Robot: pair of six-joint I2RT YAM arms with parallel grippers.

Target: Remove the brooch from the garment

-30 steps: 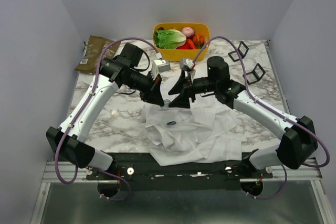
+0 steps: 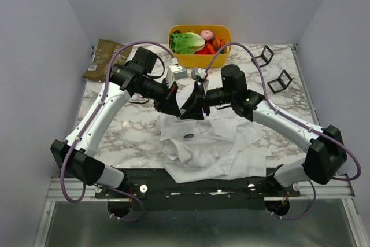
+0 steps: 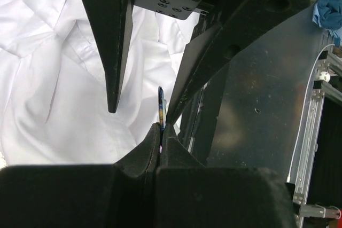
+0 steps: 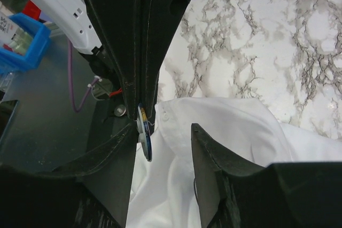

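Note:
In the left wrist view, a thin disc-like brooch (image 3: pixel 161 108) stands edge-on, its base pinched at the tips of my left gripper, which is shut. My right gripper is part open. Its two fingers straddle the brooch (image 4: pixel 144 134), which sits close against the left-hand finger in the right wrist view; whether they touch, I cannot tell. The white garment (image 2: pixel 199 143) lies spread on the table below, and no cloth shows between the left fingertips. A dark oval (image 2: pixel 189 136) rests on the garment, just below both grippers.
At the back stands a yellow bin (image 2: pixel 200 60) of vegetables. A brown packet (image 2: pixel 104 61) lies back left, and black frames (image 2: pixel 281 81) stand on the right. Marble table (image 2: pixel 134 143) is bare left of the garment. Both arms meet closely at the centre.
My right gripper has moved left, from beside the brooch to around it, and now covers it in the top view. The left arm and the garment look unmoved.

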